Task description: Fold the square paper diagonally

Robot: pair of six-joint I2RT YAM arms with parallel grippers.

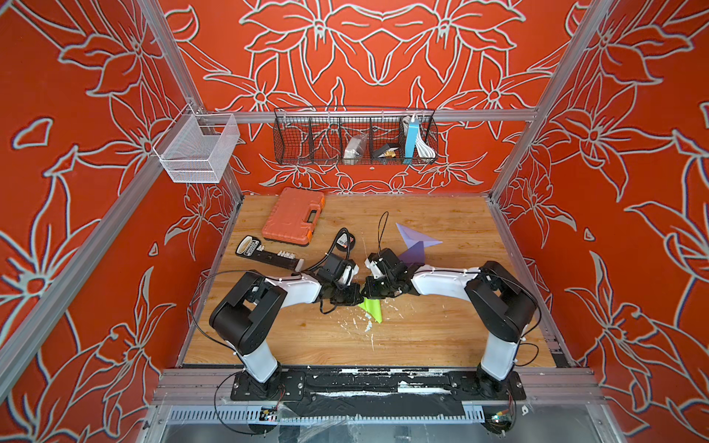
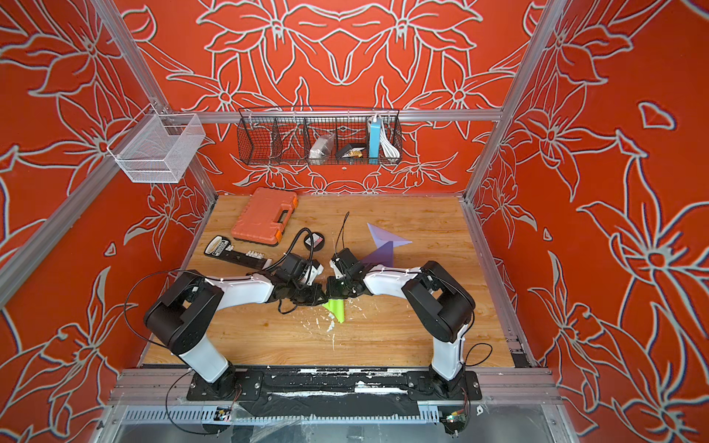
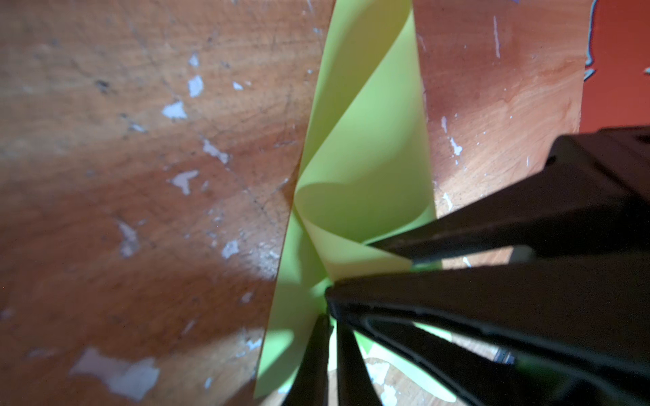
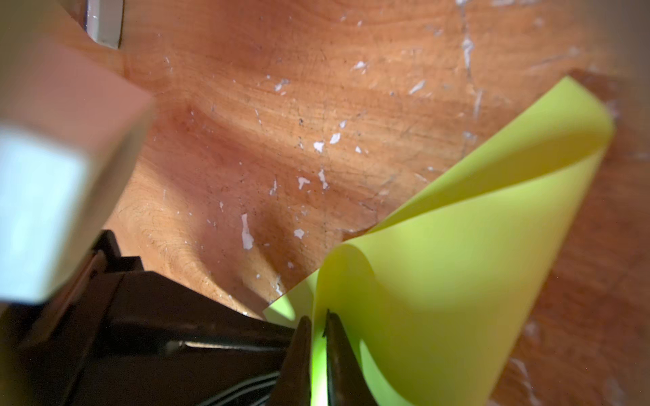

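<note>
A yellow-green paper [image 3: 379, 149] lies on the wooden table; a flap of it curls over on itself in both wrist views. My left gripper is shut low over the paper, and whether a thin edge is pinched there cannot be made out. My right gripper stands slightly open, with the curled flap passing between its fingers. The paper's folded end [image 4: 575, 115] stretches away to the upper right in the right wrist view. Seen from above, the two grippers almost meet over the paper [image 1: 373, 307] and hide much of it.
Behind the right arm lies a purple folded sheet [image 1: 415, 240]. An orange case [image 1: 294, 215] and a black power strip [image 1: 269, 254] sit at the back left, with a round black item [image 1: 345, 240] nearby. The table's front is clear apart from white flecks.
</note>
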